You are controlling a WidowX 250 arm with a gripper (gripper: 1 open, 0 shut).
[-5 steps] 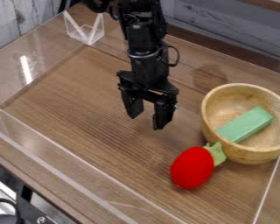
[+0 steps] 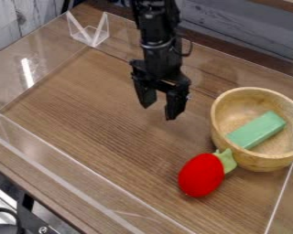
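Note:
A black robot arm reaches down from the top centre, its gripper [image 2: 159, 104] open over bare wooden table in the upper middle, with nothing seen between its fingers. To its right sits a round tan bowl [image 2: 271, 155] holding a green block [image 2: 256, 130]. A red object with a green top, like a vegetable [image 2: 203, 175], lies in front of the bowl at the lower right.
The wooden table [image 2: 88, 137] is clear across the left and middle. Whitish shapes sit at the upper left and left edge. A dark cable is at the bottom left corner.
The gripper has moved up and away toward the back of the table. The bowl, green block and red object have not moved.

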